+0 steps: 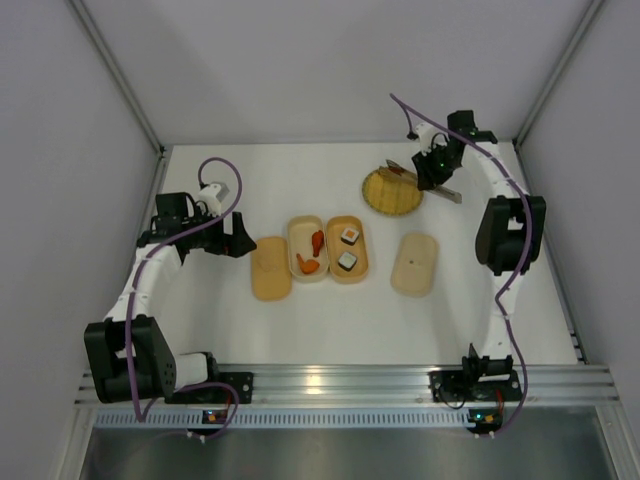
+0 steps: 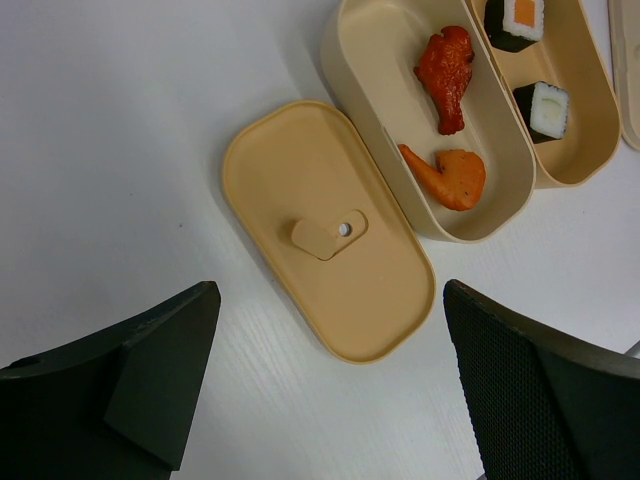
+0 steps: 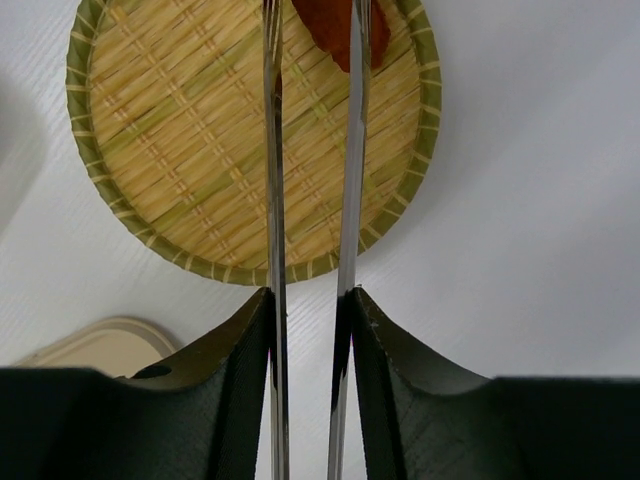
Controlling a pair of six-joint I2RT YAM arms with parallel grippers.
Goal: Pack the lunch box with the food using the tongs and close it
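In my right gripper, a pair of metal tongs [image 3: 276, 200] is clasped between the fingers. The tongs' arms reach over a round woven plate [image 3: 150, 150], where a dark red piece of food [image 3: 325, 25] lies by their tips. One tong arm crosses that piece; whether it is pinched I cannot tell. My left gripper stands open and empty above the tan lid [image 2: 300, 180]. One box [image 1: 290, 250] holds a drumstick [image 1: 317, 242] and a shrimp-like piece [image 1: 307, 264]. Beside it, another box [image 1: 363, 255] contains two sushi pieces [image 1: 349, 236].
A pale lid [image 1: 415, 264] lies flat right of the boxes, below the woven plate. The two boxes stand side by side, with the tan lid close on their left. Bare table shows at the front and upper left.
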